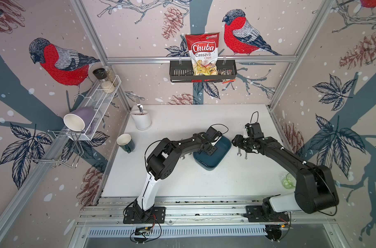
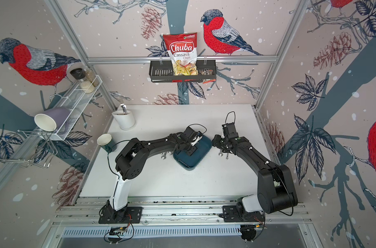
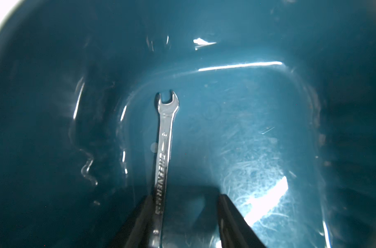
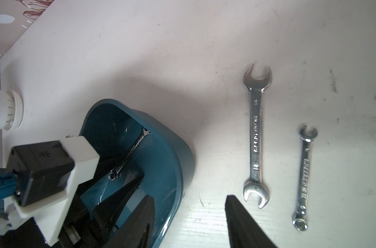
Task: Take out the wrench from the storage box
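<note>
A dark blue storage box [image 1: 227, 153] sits mid-table. On its floor lies a slim silver wrench [image 3: 164, 142], open end toward the top of the left wrist view; the right wrist view also shows this wrench [image 4: 131, 153] inside. My left gripper is open and reaches down into the box. The wrench's lower part in view shows in the gap between its fingers, beside the left one. Over the table just right of the box, my right gripper stands open, holding nothing.
Two loose wrenches, one larger [image 4: 256, 134] and one smaller [image 4: 305, 177], lie right of the box. More wrenches [image 2: 166, 155] lie to its left. A green mug [image 1: 126, 143] and white utensil pot [image 1: 141, 119] stand farther left. The front table is clear except for a light green glass at the right.
</note>
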